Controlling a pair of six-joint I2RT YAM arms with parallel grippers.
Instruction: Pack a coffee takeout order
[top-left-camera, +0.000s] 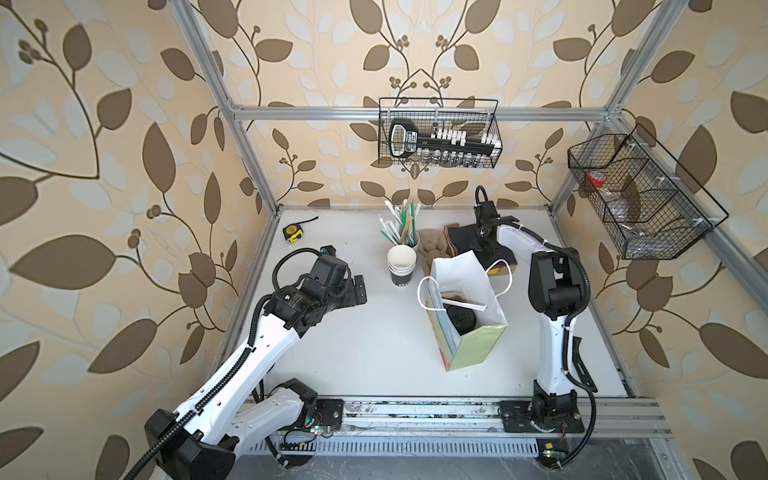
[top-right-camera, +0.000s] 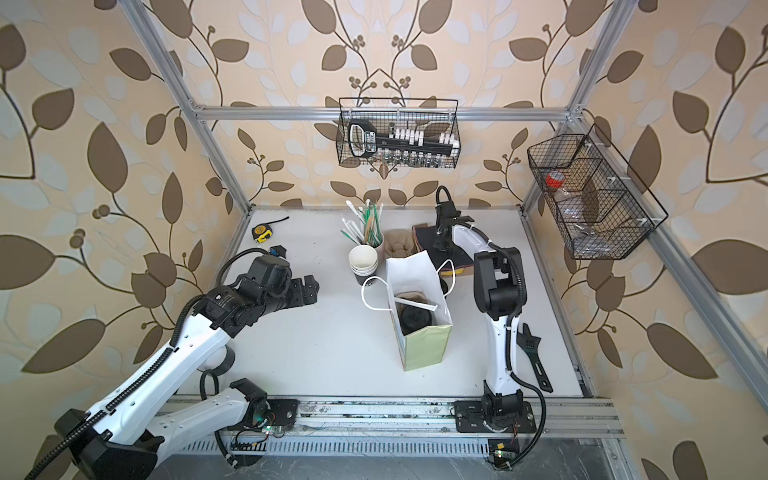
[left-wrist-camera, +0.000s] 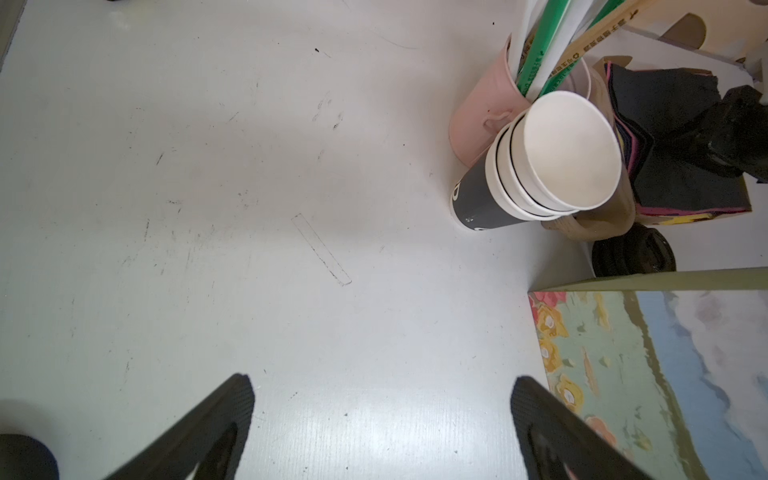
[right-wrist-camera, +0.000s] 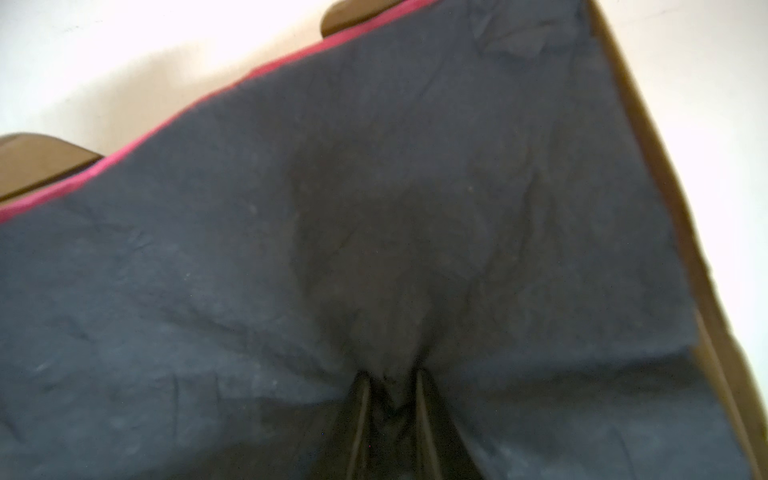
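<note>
My right gripper is down on dark napkins (right-wrist-camera: 240, 304) with pink edges, in a cardboard box at the back right; its part-open fingertips pinch creases into the top napkin, though a firm hold cannot be seen. My left gripper stands open and empty over the left of the table. A paper bag (top-left-camera: 472, 344) with white handles holds a dark-lidded item. Behind it stand stacked cups (left-wrist-camera: 564, 148), a cup of straws and stirrers (left-wrist-camera: 488, 112), a brown cup carrier (left-wrist-camera: 588, 224) and black lids (left-wrist-camera: 632, 256).
A wire basket (top-left-camera: 440, 132) hangs on the back wall, another (top-left-camera: 644, 200) on the right. A tape measure (top-left-camera: 293, 233) lies at the back left and a black tool (top-right-camera: 534, 360) at the front right. The middle-left of the table (top-left-camera: 352, 336) is clear.
</note>
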